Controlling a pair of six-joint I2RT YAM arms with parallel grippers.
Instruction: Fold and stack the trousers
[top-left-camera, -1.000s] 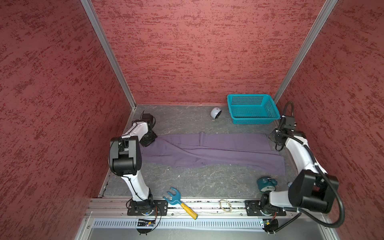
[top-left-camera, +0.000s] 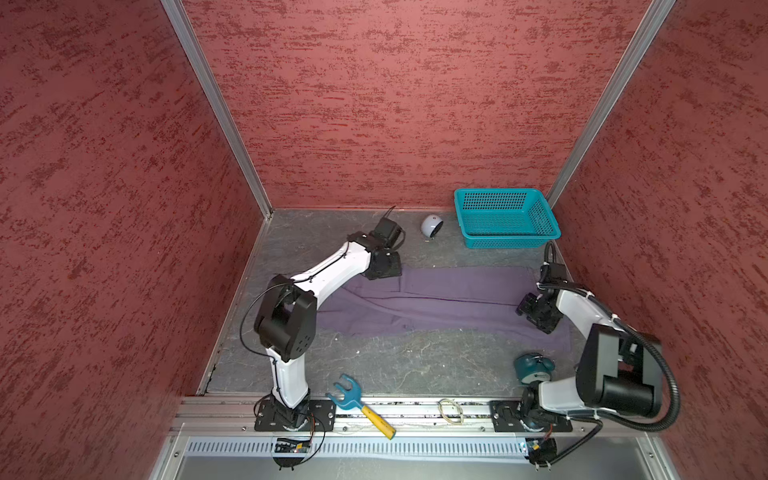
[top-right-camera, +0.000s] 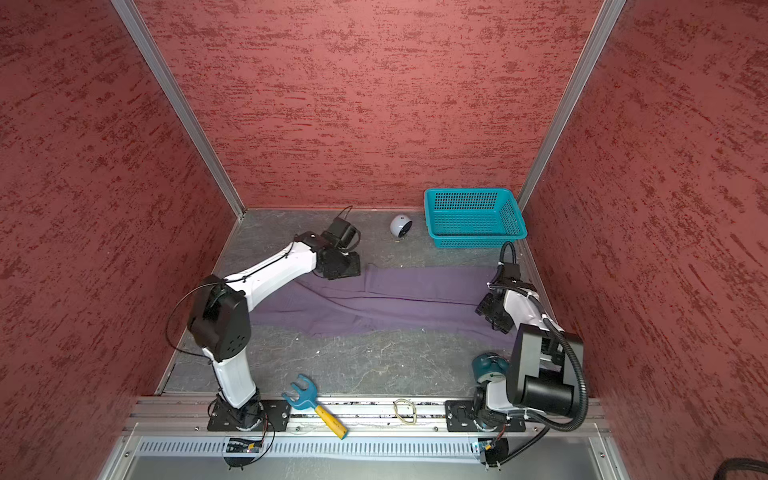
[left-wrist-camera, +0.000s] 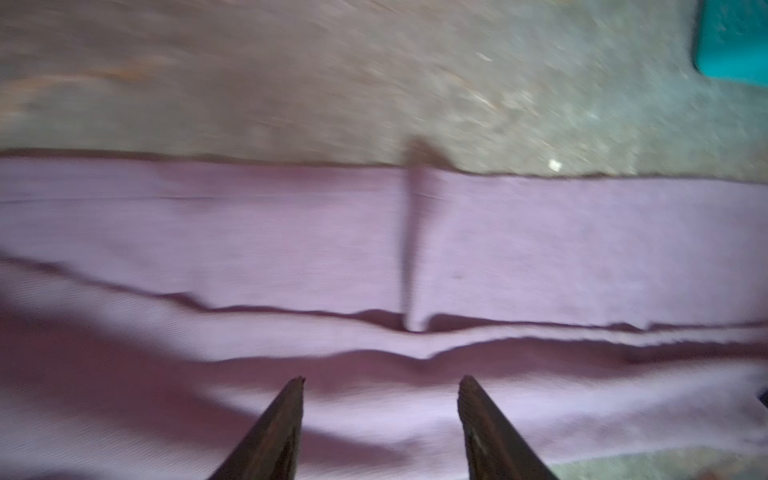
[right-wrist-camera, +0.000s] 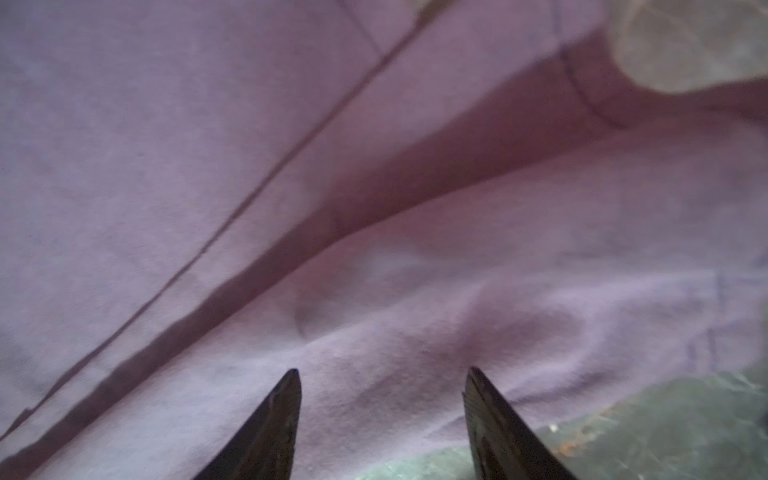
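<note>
Purple trousers (top-left-camera: 472, 284) lie lengthwise across the grey table, long and flat, with a split running between the upper and lower layers. In the left wrist view a short upright crease (left-wrist-camera: 416, 240) crosses the upper strip of cloth. My left gripper hangs above the middle-left of the trousers, fingers apart, with nothing between them. Over the right end, my right gripper stands open above the lower leg, and cloth shows below its fingers. The left arm hides part of the trousers' left half in the top left view.
A teal basket (top-left-camera: 507, 241) stands empty at the back right, with a white round object (top-left-camera: 432, 225) to its left. Near the right arm's base sits a dark teal clock-like item (top-left-camera: 533, 368). A blue and yellow toy fork (top-left-camera: 360, 402) lies at the front edge.
My left gripper has swung right from the trousers' left end to above their middle-left. The right gripper has come down and slightly left over the right end. The trousers look unmoved.
</note>
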